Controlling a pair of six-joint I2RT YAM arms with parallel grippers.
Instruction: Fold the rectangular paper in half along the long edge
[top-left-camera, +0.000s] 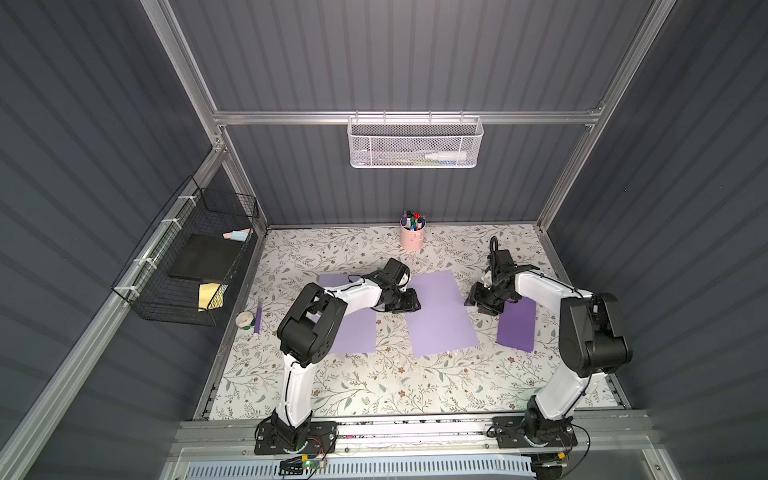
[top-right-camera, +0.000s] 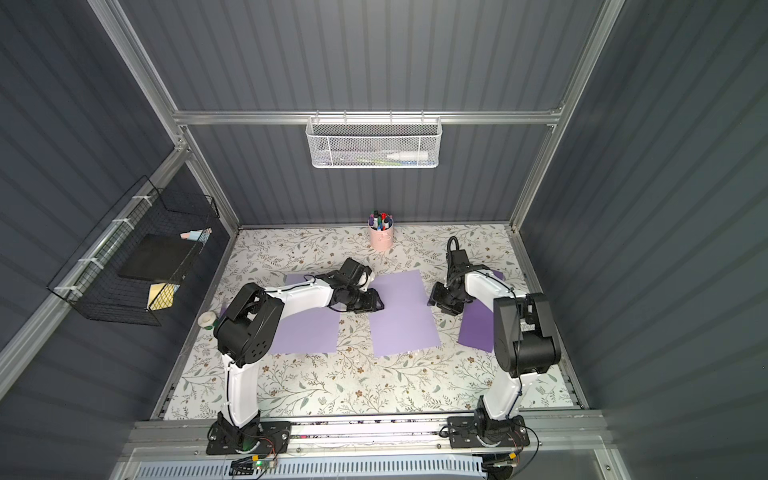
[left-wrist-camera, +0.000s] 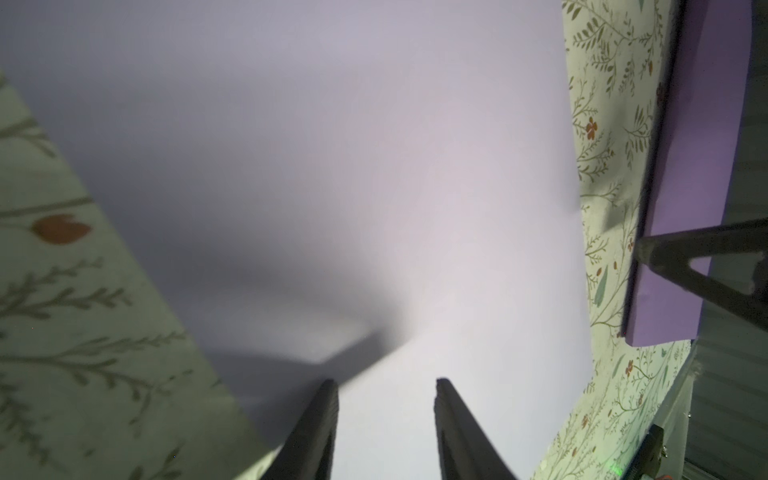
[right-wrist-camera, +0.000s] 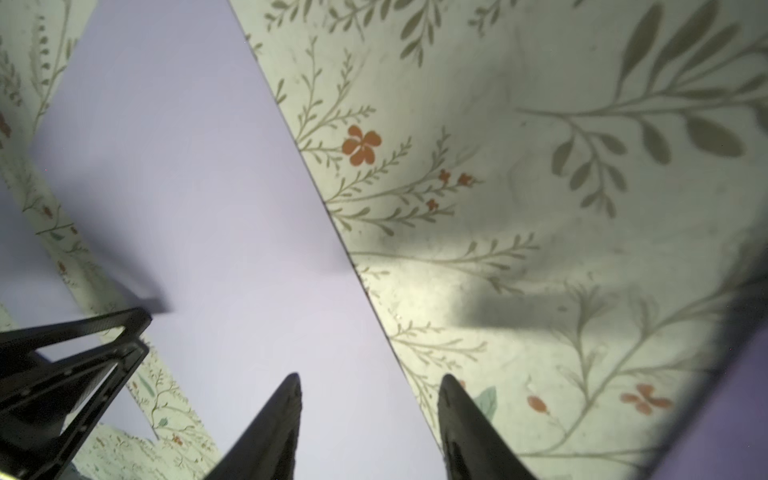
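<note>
A light purple rectangular paper (top-left-camera: 440, 320) lies flat, unfolded, in the middle of the table. My left gripper (top-left-camera: 406, 299) is low over its left edge; in the left wrist view its fingertips stand apart over the paper with nothing seen between them. My right gripper (top-right-camera: 440, 297) is just beside the paper's right edge. In the right wrist view its fingertips (right-wrist-camera: 288, 400) are apart near that edge, with nothing between them; the left gripper's fingers show at that view's lower left.
Another light purple sheet (top-left-camera: 352, 340) lies left, partly under my left arm, and a darker purple stack (top-left-camera: 516, 328) right. A pink pen cup (top-left-camera: 412, 238) stands behind. A tape roll (top-left-camera: 245, 320) sits far left. The table front is clear.
</note>
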